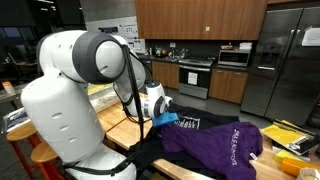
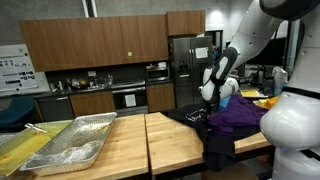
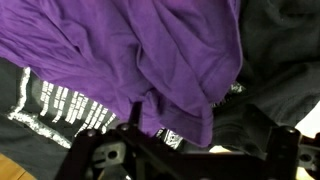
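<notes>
A crumpled purple cloth (image 1: pixel 210 146) lies over a black cloth (image 1: pixel 150 153) on the wooden table. The wrist view looks down on the purple cloth (image 3: pixel 180 65), whose folded lower edge reaches toward the space between my fingers. White lettering and stripes show on the black cloth (image 3: pixel 30 135) at the left, and more dark fabric lies at the right. My gripper is open, its two dark fingers set wide apart at the bottom of that view. In exterior view 1 the gripper (image 1: pixel 163 119) is over the back left part of the cloths; its fingertips are hard to make out there.
Yellow items (image 1: pixel 284 136) sit at the table's right end. On the other side stands a large foil-lined tray (image 2: pixel 70 144) with a yellow one beside it. Bare wooden tabletop (image 2: pixel 172 140) is free between tray and cloths. Stools (image 1: pixel 43 153) stand at the left.
</notes>
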